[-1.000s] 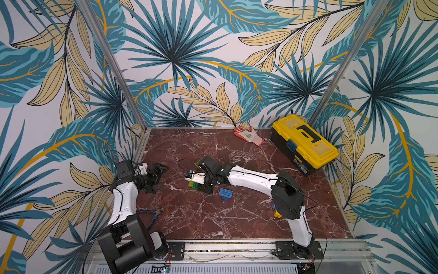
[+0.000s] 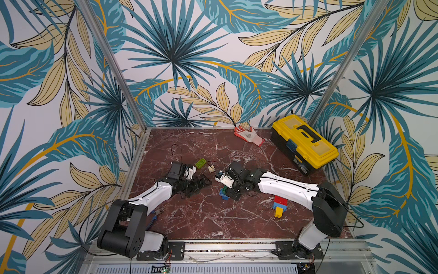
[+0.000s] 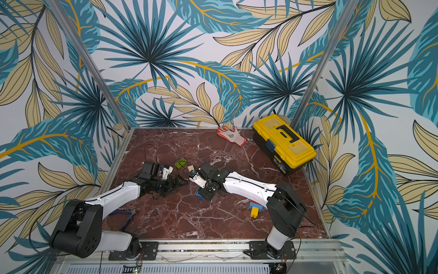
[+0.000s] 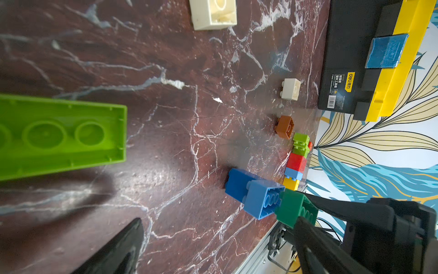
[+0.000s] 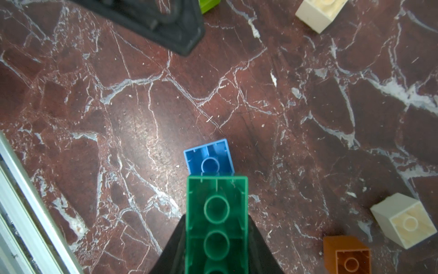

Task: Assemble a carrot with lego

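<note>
My right gripper is shut on a dark green brick (image 5: pixel 216 205), its hollow underside facing the right wrist camera. Over mid-table, my left gripper stands open, with no brick visible between its fingers. One dark left finger (image 5: pixel 178 32) reaches into the right wrist view's upper left. Hollow side up, a long lime brick (image 4: pixel 63 137) lies on the table beyond the left gripper. Light blue (image 4: pixel 263 198) and darker blue (image 4: pixel 239 182) bricks lie near the held brick in the left wrist view. A red, blue and yellow stack (image 2: pixel 279 204) rests to the right.
Cream bricks (image 5: pixel 403 220) and a brown brick (image 5: pixel 346 253) are scattered on the table. Behind on the right stands a yellow toolbox (image 2: pixel 305 141), beside a glove (image 2: pixel 249 135). Blue-handled pliers (image 3: pixel 123 218) lie left of centre, partly under the left arm.
My left gripper has swung right to mid-table. My right gripper has moved right, close to the blue bricks.
</note>
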